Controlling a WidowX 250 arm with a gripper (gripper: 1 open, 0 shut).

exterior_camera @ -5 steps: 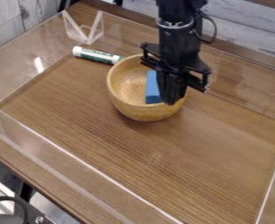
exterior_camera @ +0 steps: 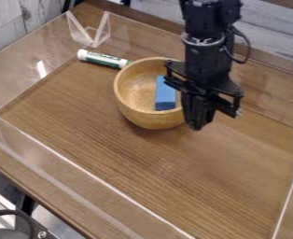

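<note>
The black robot arm comes down from the top centre, and its gripper [exterior_camera: 202, 114] is low at the right rim of a tan bowl [exterior_camera: 139, 105]. A blue block [exterior_camera: 164, 94] lies inside the bowl, left of the gripper and partly behind the arm. The gripper appears shut; I see nothing held in it, though its fingertips are small and dark.
A white cylinder with a green part [exterior_camera: 104, 60] lies at the upper left of the wooden table [exterior_camera: 124, 177], near a clear plastic object [exterior_camera: 90, 35]. The front and right of the table are clear. A dark cable curves at the lower left edge.
The gripper has moved right and a little toward the front, away from the blue block, which now shows more to its left. The bowl looks roughly in the same place.
</note>
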